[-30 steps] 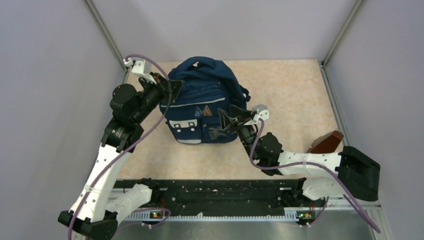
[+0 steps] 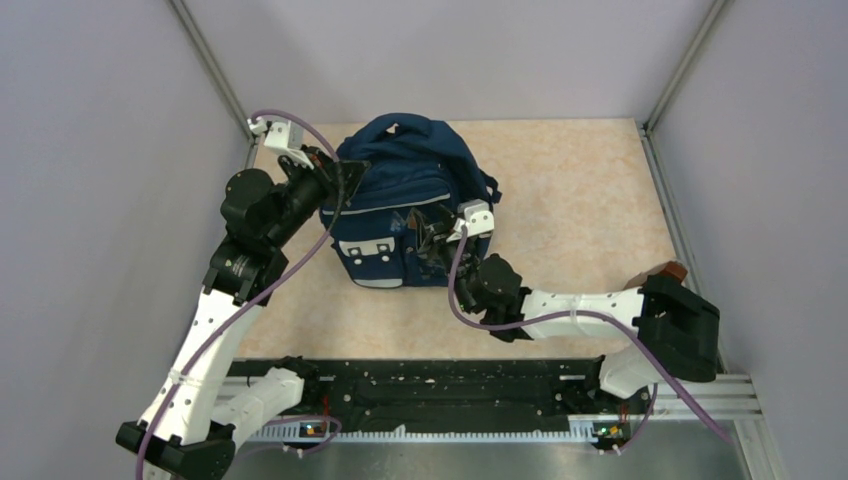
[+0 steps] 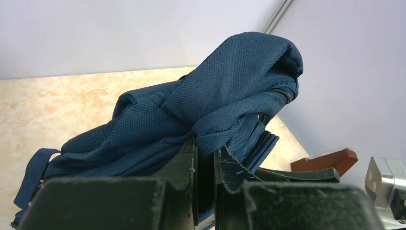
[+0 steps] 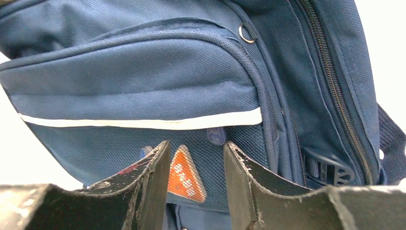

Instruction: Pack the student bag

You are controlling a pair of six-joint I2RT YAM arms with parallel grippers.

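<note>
The navy student bag (image 2: 395, 185) stands at the back centre of the table. On its left side my left gripper is shut on a fold of the bag's fabric, which bunches between and above the fingers. My right gripper is part open in front of the bag's front panel. Between its fingers the right wrist view shows a zipper pull (image 4: 216, 135) hanging below the white trim strip (image 4: 143, 122). An orange patch (image 4: 186, 175) lies beside the left finger, partly covered by it. The bag's inside is hidden.
A brown object (image 2: 658, 272) lies at the table's right edge, partly behind the right arm. The tabletop (image 2: 570, 190) right of the bag is otherwise clear. Walls close in on the left, right and back.
The right gripper has moved left towards the bag's front, its arm now covering more of the lower right pocket. Left arm and bag look unmoved.
</note>
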